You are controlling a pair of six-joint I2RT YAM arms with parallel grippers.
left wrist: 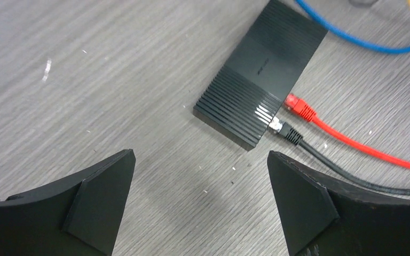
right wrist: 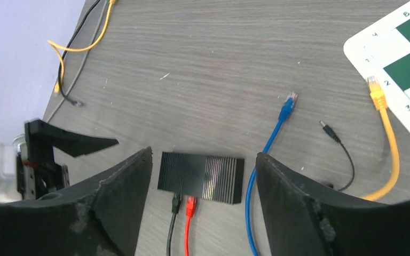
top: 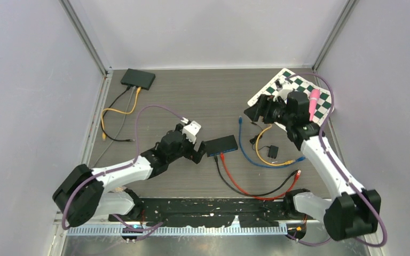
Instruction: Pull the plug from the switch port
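The black switch (top: 220,144) (left wrist: 259,69) (right wrist: 200,176) lies mid-table with a red plug (left wrist: 300,107) and a black plug (left wrist: 283,129) in its near side. A blue cable's plug (right wrist: 287,109) lies loose on the table to its right. My left gripper (top: 195,150) stands open just left of the switch, its fingers empty in the left wrist view. My right gripper (top: 256,111) is open over the table behind and to the right of the switch, nothing between its fingers.
A second box (top: 138,78) with cables stands at back left. A checkered board (top: 315,90) with a pink object, a yellow cable (right wrist: 388,138) and a power adapter (top: 272,152) lie at right. The back middle is clear.
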